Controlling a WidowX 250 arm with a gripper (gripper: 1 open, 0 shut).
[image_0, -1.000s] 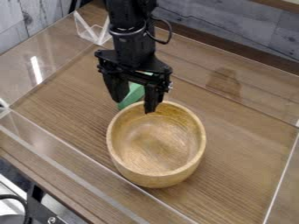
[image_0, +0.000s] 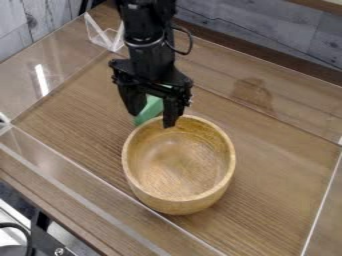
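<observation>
The black arm comes down from the top centre to my gripper (image_0: 151, 108), which stands open above a green object (image_0: 148, 110) just behind the tan oval bowl (image_0: 178, 170). The green object is partly hidden by the gripper, and whether the fingers touch it is hard to tell. The bowl looks empty.
The wooden table (image_0: 267, 100) has free room to the right, left and behind. A white object (image_0: 107, 30) is at the back left. Pale edges run along the lower left and right, and a dark cable lies at the bottom left corner.
The arm and gripper have shifted slightly left. The bowl stays in place.
</observation>
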